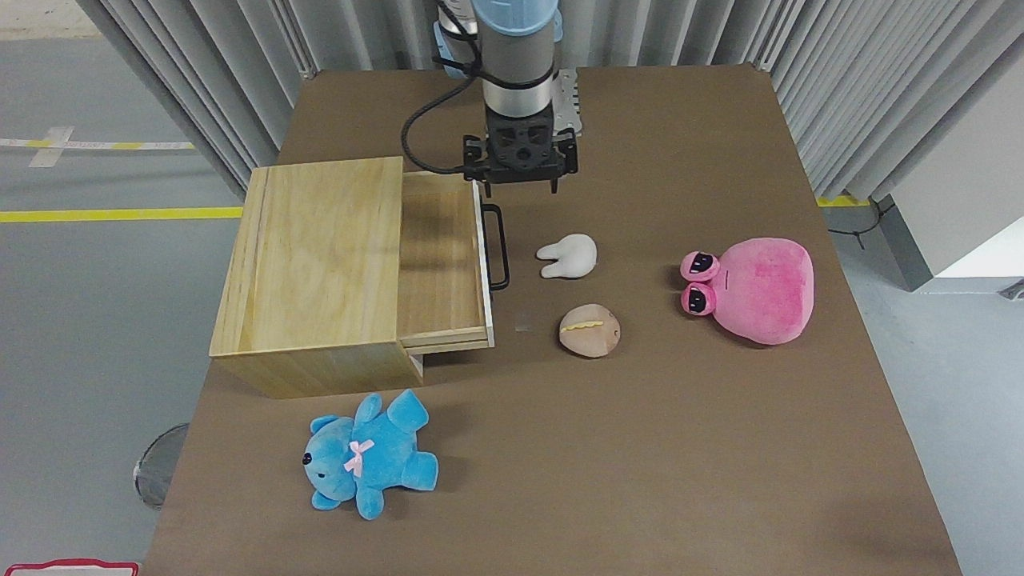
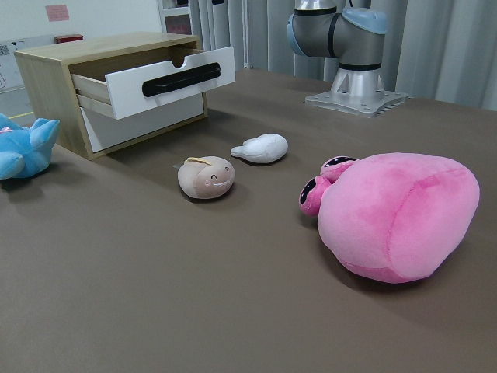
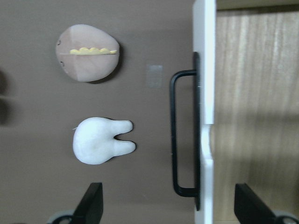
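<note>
The wooden cabinet (image 1: 307, 259) has its drawer (image 1: 438, 259) pulled out, empty where visible, with a black handle (image 3: 173, 130) on its white front. My gripper (image 1: 520, 182) hangs near the drawer's back end, above the table. In the wrist view its fingers stand wide apart, open, with nothing between them but the handle and drawer edge below. Beside the drawer lie a white bunny-like plush (image 1: 568, 256) and a round beige plush (image 1: 590, 330).
A large pink plush (image 1: 763, 293) lies to the right, and a blue bear (image 1: 374, 456) below the cabinet. The front middle and front right of the table (image 1: 672, 461) are clear.
</note>
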